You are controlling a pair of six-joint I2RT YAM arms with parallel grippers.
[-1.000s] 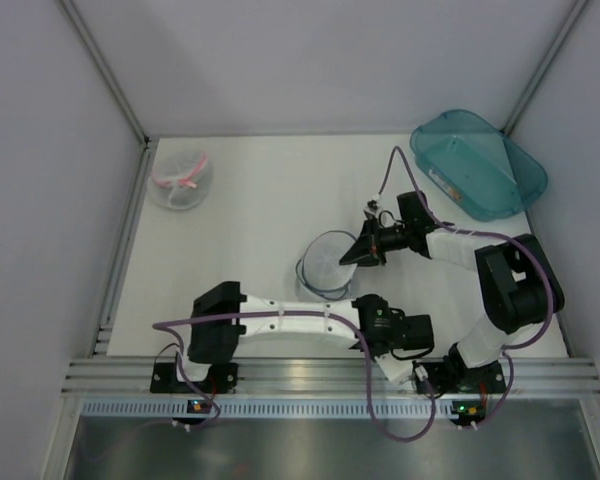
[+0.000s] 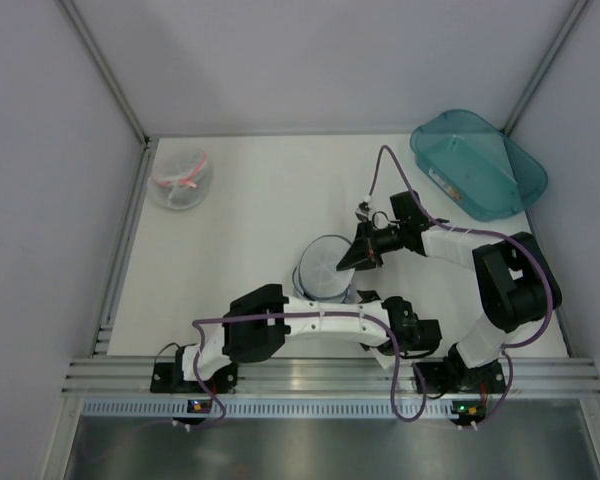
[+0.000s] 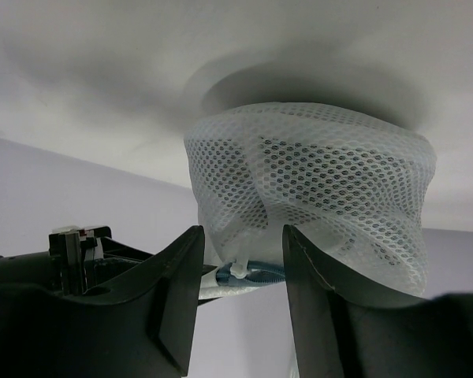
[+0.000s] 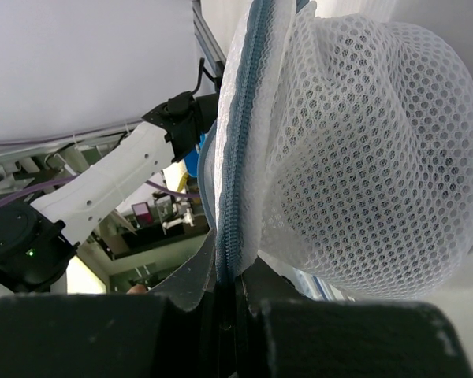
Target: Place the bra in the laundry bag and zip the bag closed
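Note:
A white mesh laundry bag (image 2: 323,268) with a blue zipper rim hangs low over the middle of the table; its mesh body (image 3: 307,173) fills much of the left wrist view. My right gripper (image 2: 352,262) is shut on the bag's zipper edge (image 4: 238,157), the strip running up from its fingers. My left gripper is part open, pointed at the bag, with a small white zipper pull (image 3: 238,268) and blue zipper seen between its fingertips; whether it touches them I cannot tell. No bra can be made out inside the bag.
A round mesh bag with pink trim (image 2: 180,180) lies at the back left of the table. A teal plastic bin (image 2: 460,150) sits at the back right. The table's left and back middle are clear.
The left arm has moved rightward along the front of the table. The right gripper and the bag it holds have shifted slightly left.

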